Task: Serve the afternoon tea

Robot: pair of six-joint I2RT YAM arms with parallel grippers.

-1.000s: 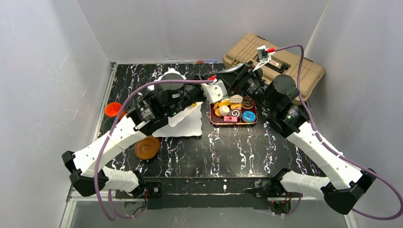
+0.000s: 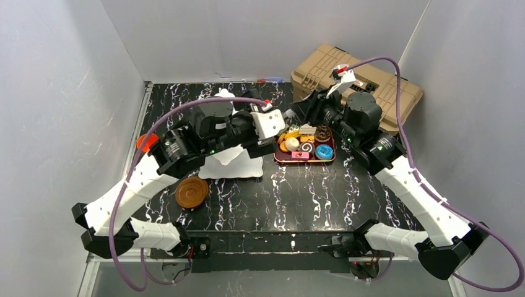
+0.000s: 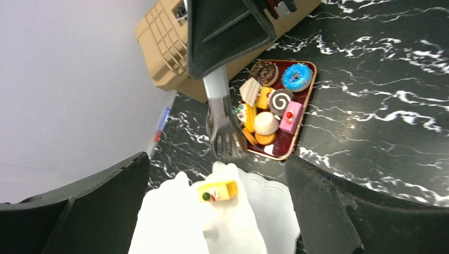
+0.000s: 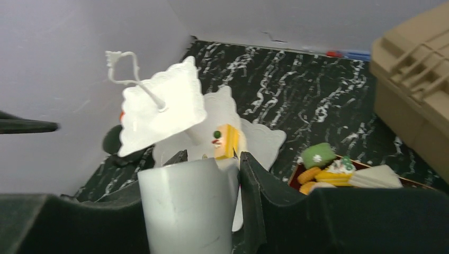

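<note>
In the left wrist view a metal serving utensil with a pale handle (image 3: 222,127) hangs from my right gripper, which is shut on it, above the pastry tray (image 3: 290,143). The handle fills the lower middle of the right wrist view. My left gripper is open over the white tiered stand (image 3: 164,222); a yellow cake (image 3: 222,190) sits on the stand, below and between its fingers. The tray holds donuts, a swirl roll and other pastries. In the top view the left arm hides much of the stand.
A tan case (image 2: 347,62) stands at the back right. An orange cup (image 2: 146,141) and a brown round plate (image 2: 191,192) lie at the left. The front centre and right of the marble table are clear.
My left gripper has shifted left and toward the front, away from my right gripper. The right gripper and its utensil have turned slightly, and more of the tray shows.
</note>
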